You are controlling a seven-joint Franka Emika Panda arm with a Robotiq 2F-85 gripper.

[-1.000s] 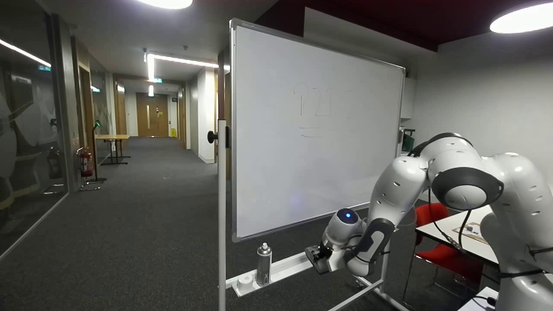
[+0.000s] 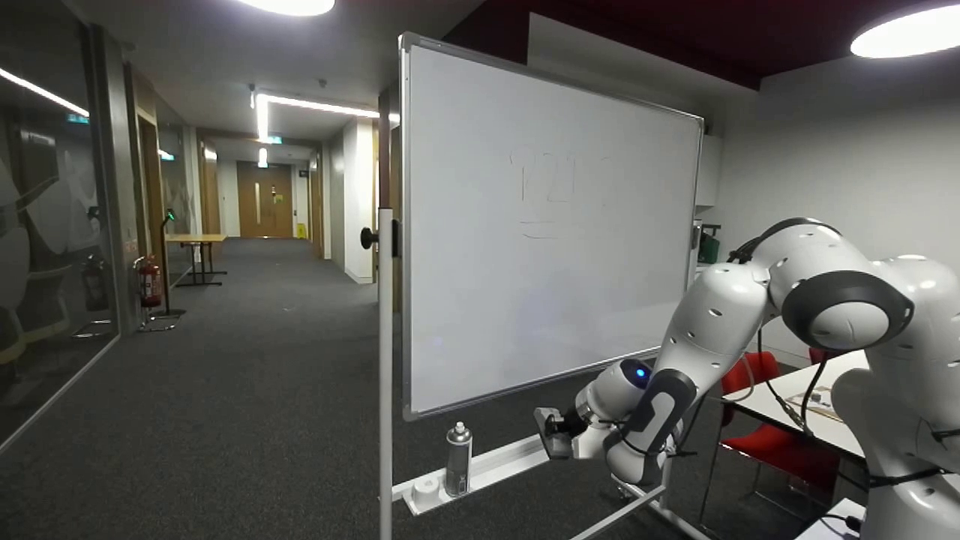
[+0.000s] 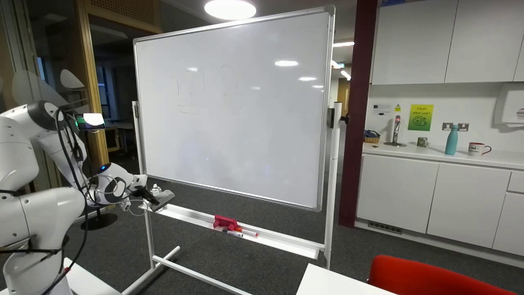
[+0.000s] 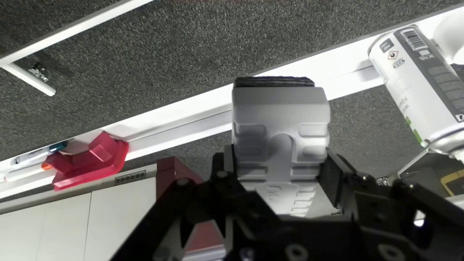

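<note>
My gripper is shut on a grey eraser (image 4: 280, 117) with a dark felt layer at its far end. From the side, the eraser (image 2: 550, 432) hangs in front of the ledge, below the whiteboard's lower edge. In the second exterior view the eraser (image 3: 164, 198) shows near the left end of the tray. The whiteboard (image 3: 231, 128) stands upright on a wheeled frame, with faint digits and two short lines drawn near its upper middle. The whole board face lies above the gripper, and the eraser is apart from it.
On the white tray (image 2: 504, 460) stand a spray can (image 2: 459, 460) and a white round item (image 2: 425, 490) at one end. Further along lie a red holder (image 3: 225, 223) and several markers. A red chair (image 2: 781, 450) and white table (image 2: 810, 396) are near the arm.
The arm has drawn back to the right in exterior view 1, and the wrist has tilted. The eraser is slightly higher and still held. Some of the faint writing looks lighter.
</note>
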